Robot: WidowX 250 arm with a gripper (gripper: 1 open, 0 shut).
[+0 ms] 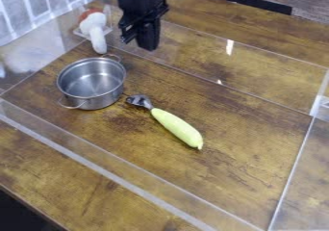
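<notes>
My black gripper (141, 31) is high at the back, above and behind the steel pot; its fingertips are small and dark, and I see nothing held between them. The steel pot (91, 85) stands at the left, empty. A metal utensil with a pale yellow-green handle (176, 128) lies diagonally at the centre, with its small metal head (140, 102) at the upper left end. A white object with red parts (92, 31) stands behind the pot at the upper left.
Clear panels enclose the wooden table (257, 148), which is mostly bare at the right and in the front.
</notes>
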